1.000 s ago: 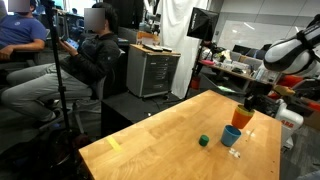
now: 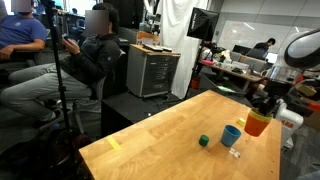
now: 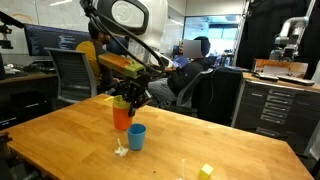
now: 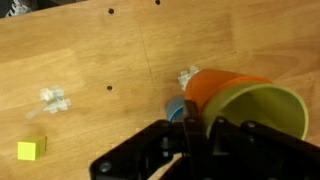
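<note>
An orange cup (image 2: 257,124) with a pale yellow inside is held by its rim in my gripper (image 2: 266,104), near the right end of the table. In the second exterior view the orange cup (image 3: 122,113) hangs beneath the gripper (image 3: 127,99), behind and left of a blue cup (image 3: 137,136). That blue cup (image 2: 231,135) stands on the table, left of the orange one. From the wrist, the fingers are shut on the orange cup's (image 4: 213,86) near wall, and the blue cup (image 4: 175,107) is mostly hidden.
A small green object (image 2: 204,140) lies left of the blue cup. A yellow block (image 4: 31,148) rests on the wooden table (image 4: 100,100), away from both cups. Bits of clear plastic lie on the surface. The table's left half (image 2: 135,150) is clear.
Over the last second my gripper has carried the orange cup rightward, from behind the blue cup to its right side, and slightly lower in the first exterior view. The blue cup has stayed put.
</note>
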